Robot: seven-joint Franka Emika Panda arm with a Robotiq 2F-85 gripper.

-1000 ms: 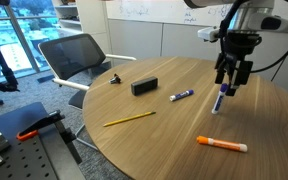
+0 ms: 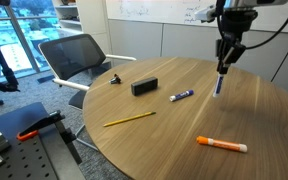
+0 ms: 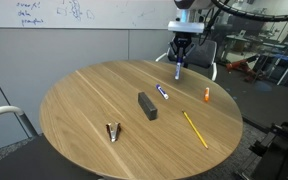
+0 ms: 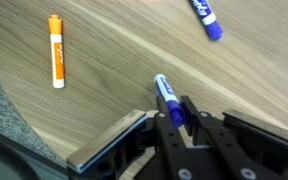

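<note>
A blue and white marker (image 4: 166,92) is held upright, its blue end between the fingers and its white end pointing down at the table. My gripper (image 2: 223,68) is shut on it, above the wooden table (image 2: 164,130). In exterior view 2 the held marker (image 3: 178,71) hangs below the gripper (image 3: 180,60) at the far side. A second blue and white marker (image 2: 182,95) lies to the left. Nearer the front edge in exterior view 1 lies an orange marker (image 2: 221,144).
A black eraser-like block (image 2: 144,86), a yellow pencil (image 2: 130,118) and a small dark tool (image 2: 115,79) lie on the table's left part. Office chairs (image 2: 74,60) stand beside it. The table between the markers is bare.
My gripper has risen with the marker, whose lower end is now higher above the table. The loose objects have stayed in place.
</note>
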